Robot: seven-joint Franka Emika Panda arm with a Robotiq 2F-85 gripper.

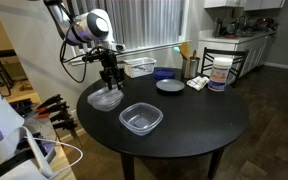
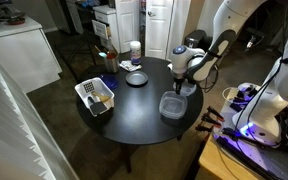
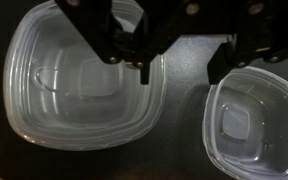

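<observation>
Two clear plastic containers rest on the black round table. One container sits near the table's front; the other container lies at the left edge, close under my gripper. In the wrist view, one container fills the left side and another container shows at the right. My gripper is part open with a gap between its fingertips and the left container's right rim in it. Its left finger overlaps the left container's right side; the right finger is beside the right container's rim. Contact cannot be told.
A dark plate, a blue bowl, a white basket, a utensil holder and a white tub stand toward the back of the table. The table's right side is clear.
</observation>
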